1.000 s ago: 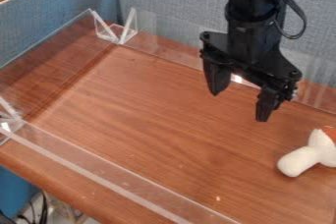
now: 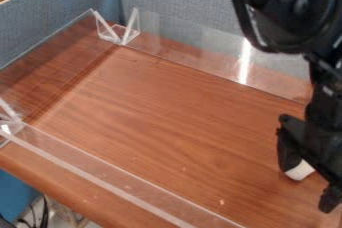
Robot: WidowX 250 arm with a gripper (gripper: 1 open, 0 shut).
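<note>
My black gripper (image 2: 306, 172) is at the right edge of the camera view, low over the wooden board, its fingers apart. A white object (image 2: 299, 169) lies on the board just behind the fingers, mostly hidden by them; I cannot tell whether they touch it.
The wooden board (image 2: 147, 122) is clear across the middle and left. Clear plastic walls line its edges, with clear corner brackets (image 2: 118, 30) at the back left. A blue padded wall (image 2: 40, 37) stands at the left, and cables show at the bottom left.
My gripper has swept down and to the right, from above the board's back to over the white object, which it now largely hides.
</note>
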